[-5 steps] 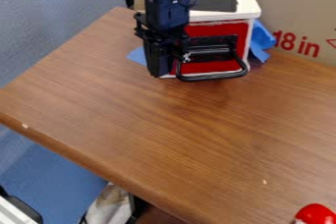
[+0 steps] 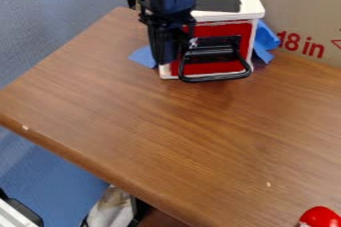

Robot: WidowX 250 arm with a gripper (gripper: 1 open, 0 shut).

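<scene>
My black gripper [image 2: 176, 47] hangs at the left front of a white-and-red toy oven or box [image 2: 233, 38] with a black door frame and handle [image 2: 217, 77] on its front. The gripper's fingers are dark against the dark door, so whether they are open, shut or holding the frame cannot be told. Blue tape or paper [image 2: 262, 39] shows beside and under the box.
The wooden table [image 2: 147, 141] is clear in front and to the left. A red round object [image 2: 317, 218] sits at the bottom right edge. A cardboard box [image 2: 306, 7] stands behind at the right.
My gripper has shifted slightly to the right along the front of the box. The box appears unchanged.
</scene>
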